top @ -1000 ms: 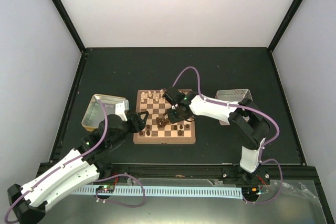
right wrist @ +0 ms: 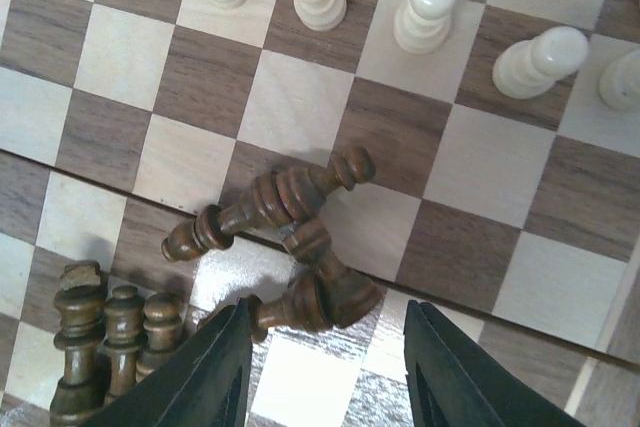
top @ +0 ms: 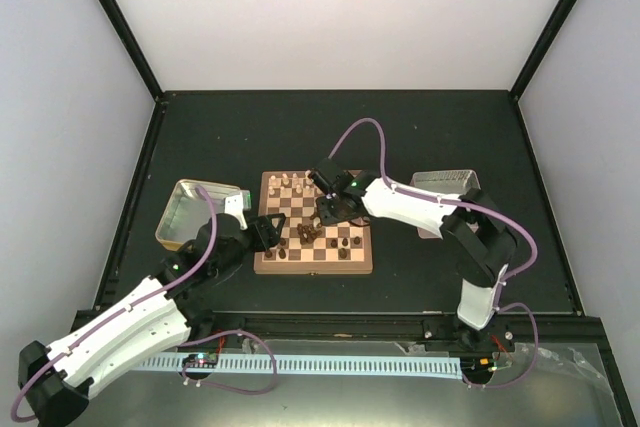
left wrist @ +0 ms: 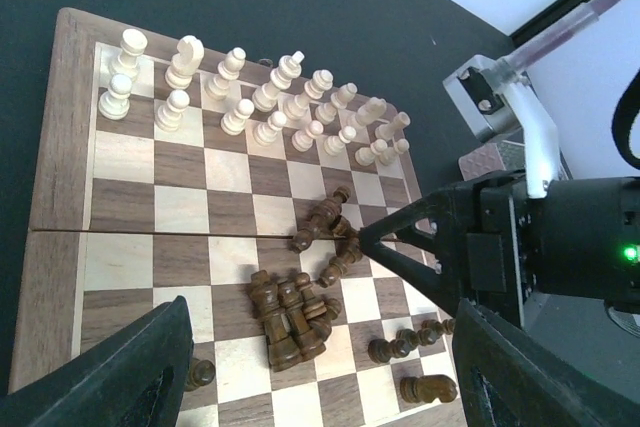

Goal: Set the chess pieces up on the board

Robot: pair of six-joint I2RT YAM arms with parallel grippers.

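Observation:
The wooden chessboard [top: 312, 265] has white pieces standing in rows on the far side, seen [left wrist: 285, 72] in the left wrist view. Several dark pieces lie on their sides near the middle [right wrist: 270, 197]; a few others stand on the near half [left wrist: 425, 389]. My right gripper hangs over a pile of lying dark pieces, its fingers apart with nothing clearly between them. My left gripper is open above the board's near left part, with nothing held.
A metal tray [top: 185, 217] sits left of the board and a light basket [top: 445, 180] on the right, partly behind the right arm. The table behind the board is clear.
My right arm has shifted slightly over the board. The left arm has moved a little over the last second. The pieces show no clear change.

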